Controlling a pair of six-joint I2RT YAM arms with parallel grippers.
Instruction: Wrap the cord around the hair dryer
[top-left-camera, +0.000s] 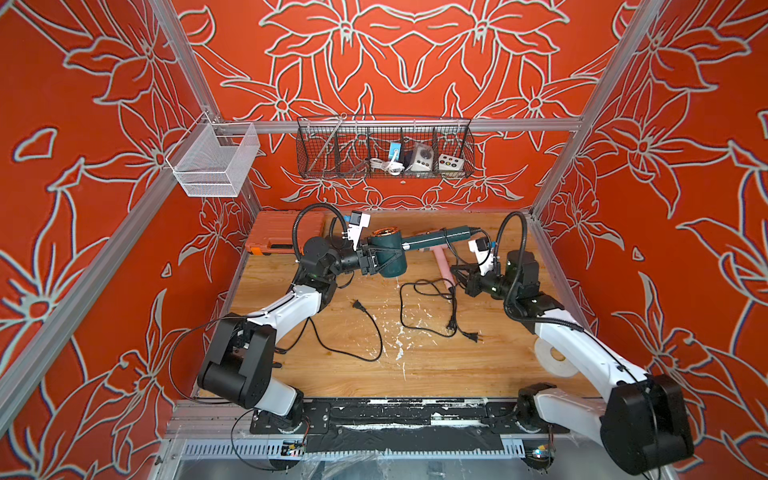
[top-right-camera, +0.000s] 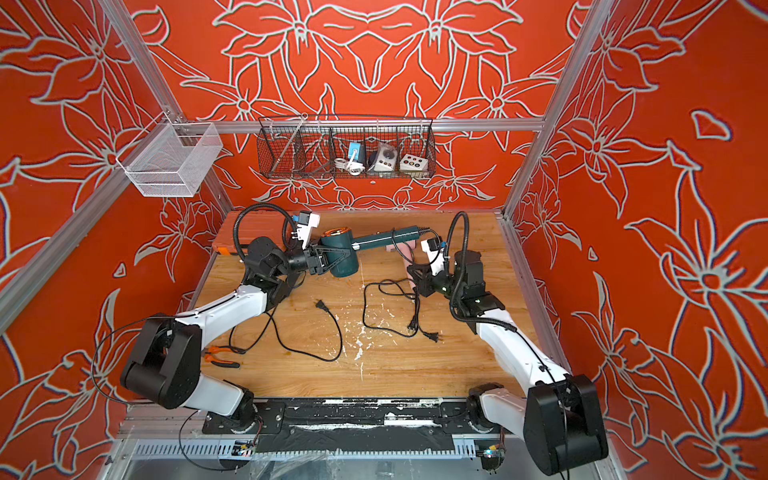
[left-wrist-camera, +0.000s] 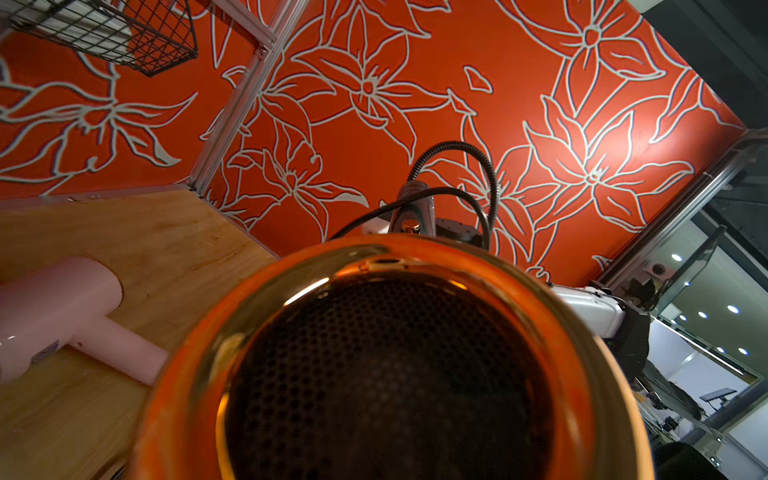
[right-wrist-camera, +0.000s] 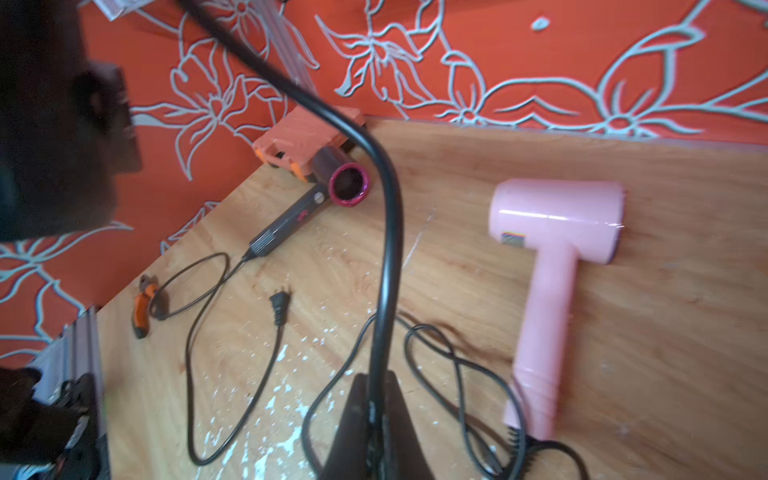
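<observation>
The teal hair dryer (top-left-camera: 388, 256) is held raised by my left gripper (top-left-camera: 368, 257), shut on it, handle pointing right; its orange-rimmed intake (left-wrist-camera: 392, 264) fills the left wrist view. Its black cord (right-wrist-camera: 384, 200) loops from the handle down to my right gripper, which is shut on the cord near the bottom of the right wrist view.
A pink hair dryer (right-wrist-camera: 552, 208) and a grey one (right-wrist-camera: 288, 216) lie on the wooden table (top-left-camera: 496, 352) with loose cords. An orange case (top-left-camera: 272, 228), pliers (top-right-camera: 224, 356) and a white ring (top-left-camera: 552, 364) are also there. Wire baskets hang at the back.
</observation>
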